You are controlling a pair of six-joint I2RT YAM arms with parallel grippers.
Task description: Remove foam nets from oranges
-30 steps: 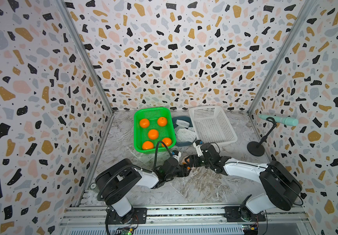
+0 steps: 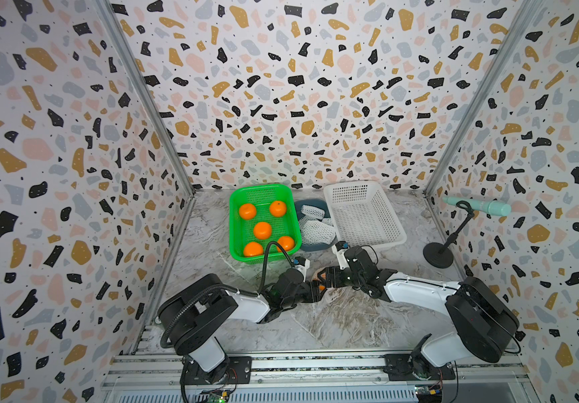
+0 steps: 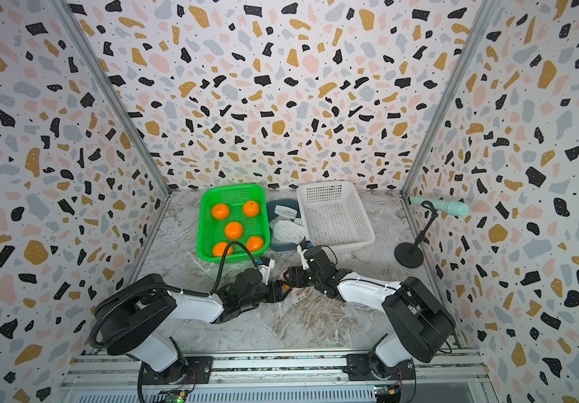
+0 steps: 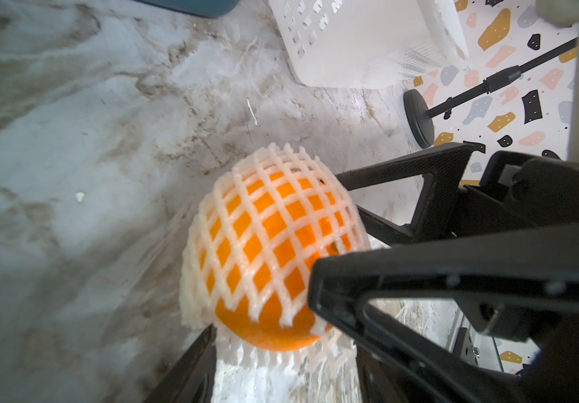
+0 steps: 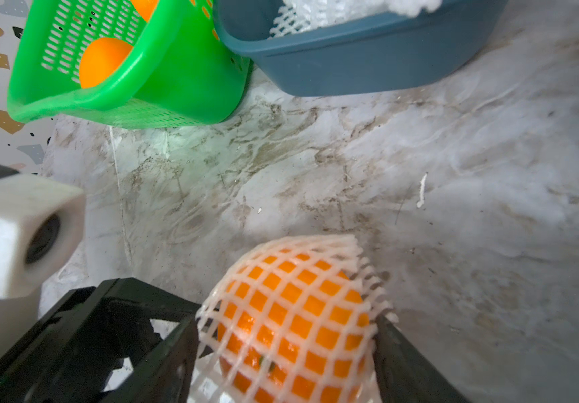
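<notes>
Between my two grippers, low over the marble table, is an orange in a white foam net (image 4: 269, 241); in the left wrist view some bare orange shows at the net's lower edge. My left gripper (image 2: 313, 290) is at its lower left and my right gripper (image 2: 333, 275) at its upper right, both part open around it. How firmly either touches it is hidden by the net and fingers. The green basket (image 2: 232, 221) holds several bare oranges. A blue-grey container (image 5: 363, 63) beside it holds loose foam nets (image 2: 316, 231).
A white basket (image 2: 363, 215) stands empty at the back right, with a black stand (image 2: 437, 254) farther right. The table (image 2: 363, 322) is clear in front and at the left edge.
Very little differs in the top left view; both arms have shifted only slightly around the netted orange.
</notes>
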